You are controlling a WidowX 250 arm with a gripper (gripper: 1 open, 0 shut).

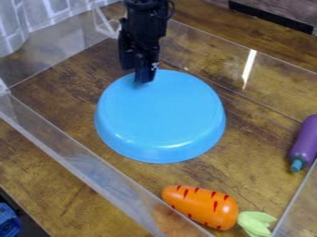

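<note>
A black gripper (pixel 141 65) reaches down from the top at the rear rim of a large light-blue upside-down plate or lid (pixel 158 120) lying in the middle of the wooden floor. Its lower tips are at or just over that rim; whether they are open or shut, or touch it, I cannot tell.
An orange toy carrot (pixel 199 204) with green leaves lies at the front right, and a purple toy (pixel 306 139) at the right edge. Clear plastic walls border the area. A blue object (pixel 6 222) is at the lower left. Bare wood surrounds the blue disc.
</note>
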